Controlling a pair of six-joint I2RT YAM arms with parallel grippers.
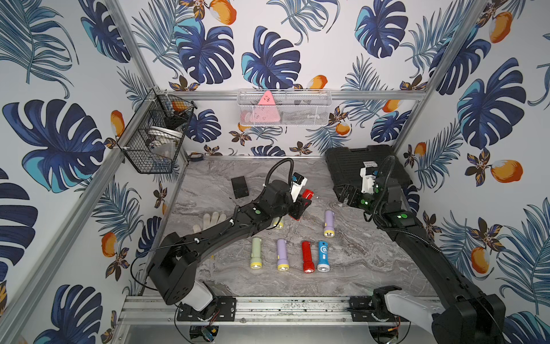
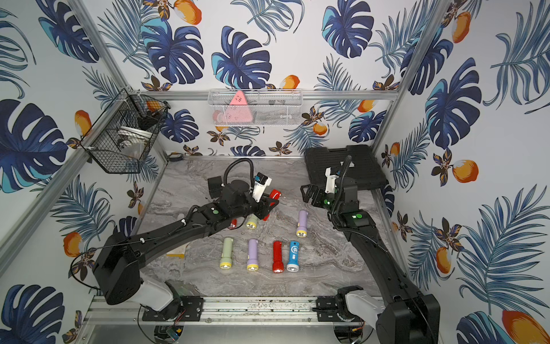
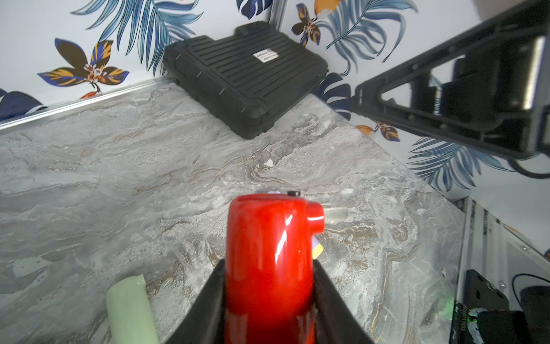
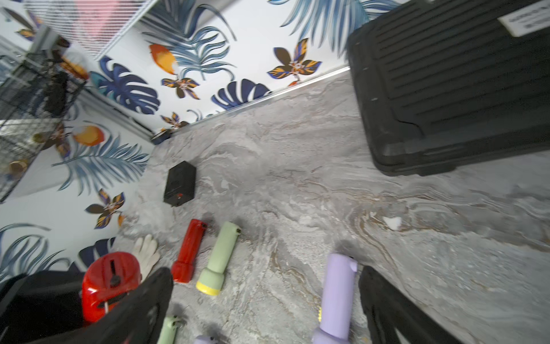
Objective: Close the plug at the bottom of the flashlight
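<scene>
My left gripper is shut on a red flashlight, one finger along each side, with its end raised above the table. On the right of that end, a red knob with a short pale, see-through piece sticks out; whether this is the plug I cannot tell. In the right wrist view, the end face of the held flashlight shows a dark slot and spot near the left edge. My right gripper stands open and empty, apart from the held flashlight and to its right.
Below lie several flashlights: green, purple, red, blue, and another purple one. A black case sits at the back right, a small black box at the back left. Back middle is clear.
</scene>
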